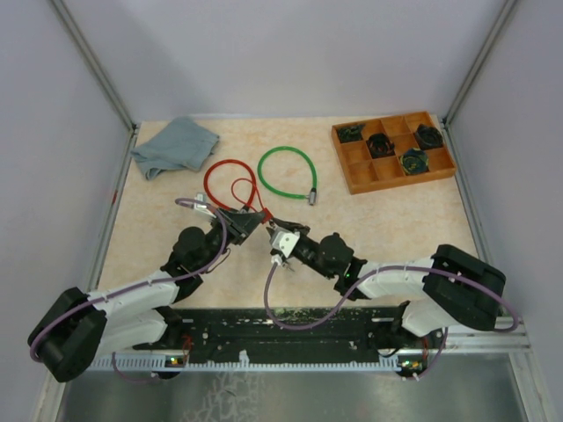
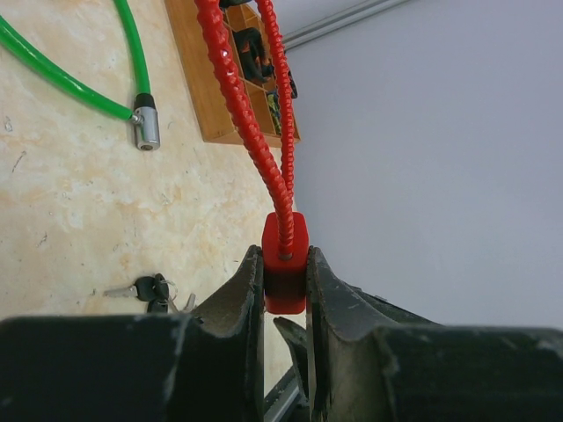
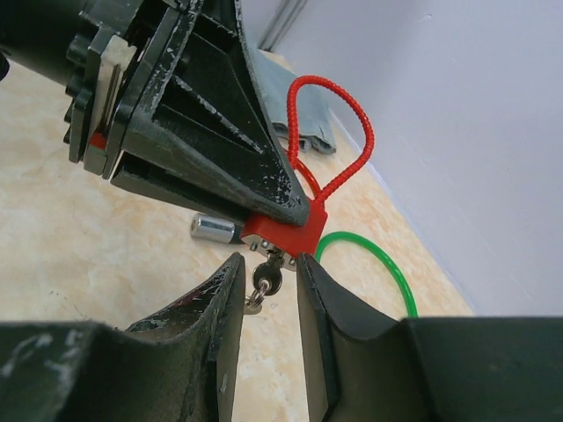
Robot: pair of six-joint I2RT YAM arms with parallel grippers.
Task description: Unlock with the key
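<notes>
My left gripper is shut on a red lock body, a red cord looping out of it. In the right wrist view, the lock shows its pin-studded lower face. A key with a black head and a silver ring stands at that face, its shaft seemingly in it; how deep, I cannot tell. My right gripper is open, its fingertips a little apart on either side of the key in that view. Whether they touch it is unclear. From above, the two grippers nearly meet at mid-table.
Other keys with black heads lie on the table below. A green cable lock, a red cable loop, a grey cloth and a wooden compartment box are farther back. Bare table lies at the right.
</notes>
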